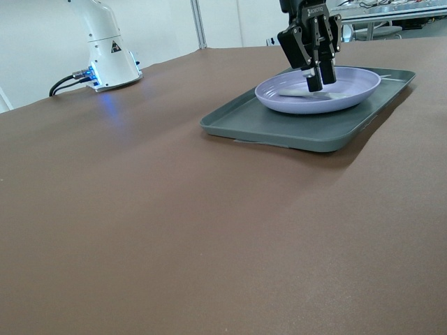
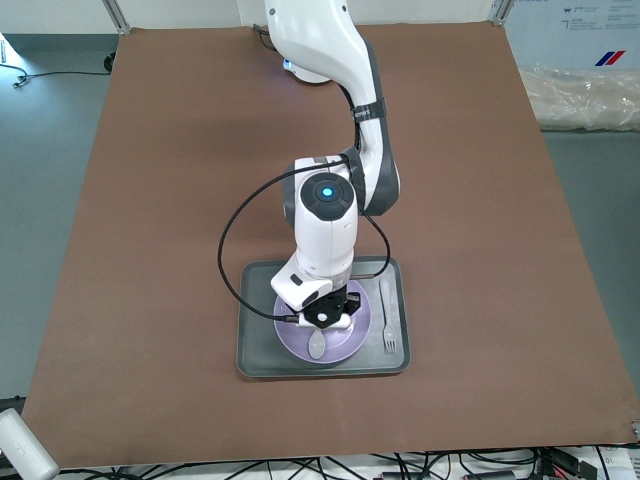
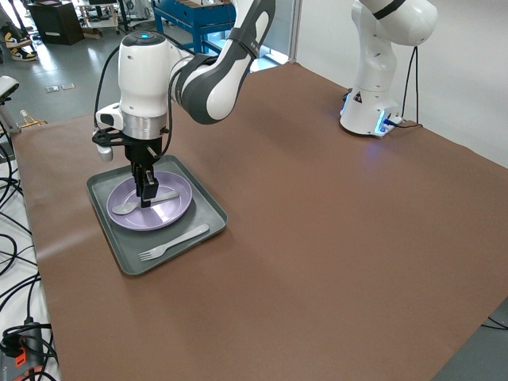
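A grey tray (image 2: pixel 257 350) holds a lilac plate (image 3: pixel 167 214) with a pale spoon (image 3: pixel 125 208) on it. A pale fork (image 2: pixel 389 325) lies on the tray beside the plate. My black gripper (image 1: pixel 321 77) points down over the plate, its fingertips low by the spoon's handle; whether it is open, or touches or holds the spoon, I cannot tell. In the left view the arm hides most of the gripper.
The brown table (image 3: pixel 333 262) is clear around the tray. My white arm (image 3: pixel 373 79) stands on the table in the right view. Cables run along the table's edge.
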